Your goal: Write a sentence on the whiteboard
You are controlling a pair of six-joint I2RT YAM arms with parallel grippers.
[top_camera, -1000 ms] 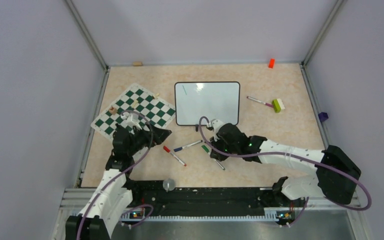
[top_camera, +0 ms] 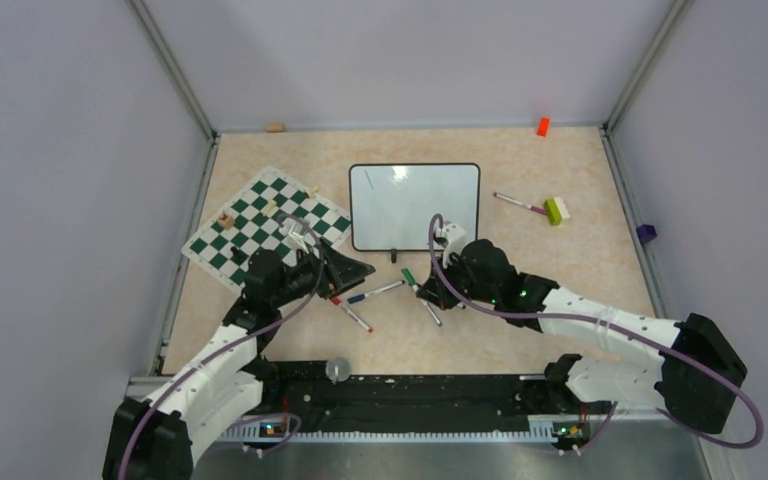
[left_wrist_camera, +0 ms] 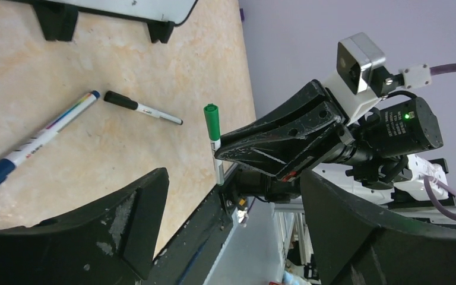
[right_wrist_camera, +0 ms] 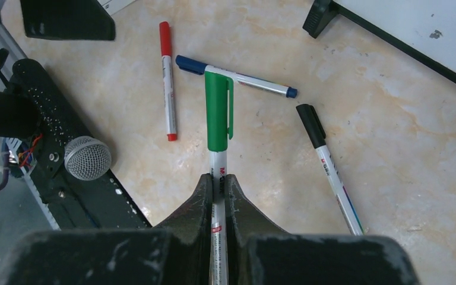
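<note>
The green-capped marker point(right_wrist_camera: 218, 113) is clasped around its white barrel by my right gripper, cap pointing up. It also shows in the left wrist view, where the green marker point(left_wrist_camera: 212, 127) stands nearly upright, clear of the tabletop. My left gripper is open and empty; from above, it is left of the green cap, with a gap between. The whiteboard point(top_camera: 415, 205) lies behind both grippers, bearing one short thin stroke near its upper left corner.
A blue marker point(right_wrist_camera: 255, 83), a red marker point(right_wrist_camera: 168, 89) and a black marker point(right_wrist_camera: 332, 172) lie loose in front of the board. The checkered mat point(top_camera: 270, 215) is at left. A purple-tipped marker point(top_camera: 518, 203) and the green-white eraser point(top_camera: 556, 211) lie at right. A microphone point(right_wrist_camera: 88, 158) sits at the front edge.
My left gripper has moved right and a little toward the front, nearing the green cap. The right gripper has shifted slightly, and the green marker has moved up and left with it.
</note>
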